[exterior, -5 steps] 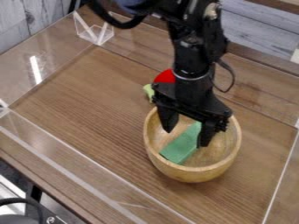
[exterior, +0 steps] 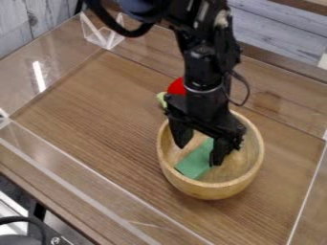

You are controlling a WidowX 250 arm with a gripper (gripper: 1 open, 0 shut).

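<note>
My gripper (exterior: 202,134) is a black two-fingered hand, reaching down from the top with its fingers open over a round yellow wooden bowl (exterior: 212,186). A green elongated object (exterior: 194,162) lies in the bowl, partly hidden beneath the fingers. I cannot tell whether the fingers touch it.
A red object (exterior: 177,88) and a small light green item (exterior: 163,99) sit behind the arm. The wooden table (exterior: 76,134) is mostly clear to the left. Clear plastic pieces stand at the left edge and top left, and a dark cable lies at the bottom left.
My gripper has come slightly lower and nearer into the bowl, now covering more of the green object. The bowl has barely moved.
</note>
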